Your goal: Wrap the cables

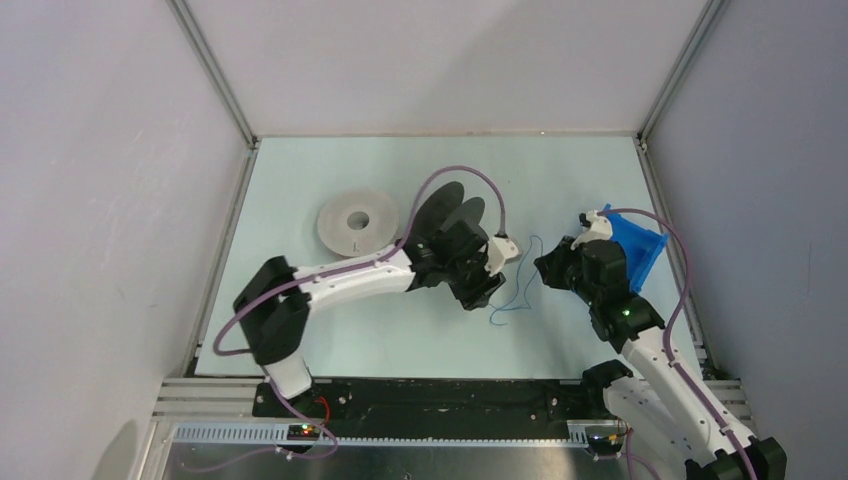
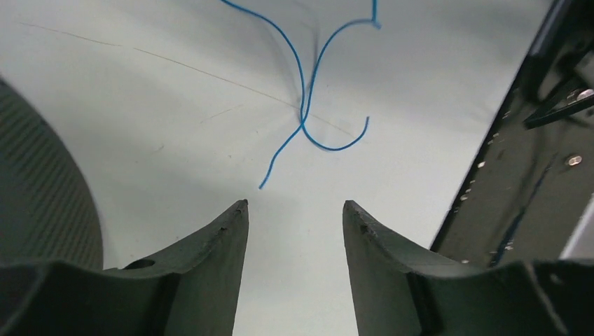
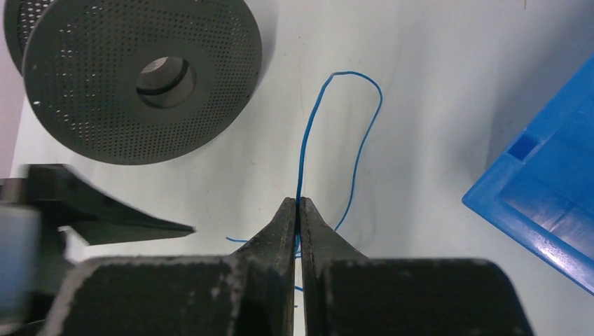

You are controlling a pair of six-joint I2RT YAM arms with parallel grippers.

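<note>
A thin blue cable lies loosely looped on the white table, with crossing ends in the left wrist view. My left gripper stands part open near these ends, nothing between its fingers. My right gripper is over the cable at the table's right half, its fingertips close together where the cable line meets them; whether they grip it is unclear.
Dark perforated discs stand behind my left gripper, beside a pale ring-shaped spool. A blue bin is at the right. The front left of the table is clear.
</note>
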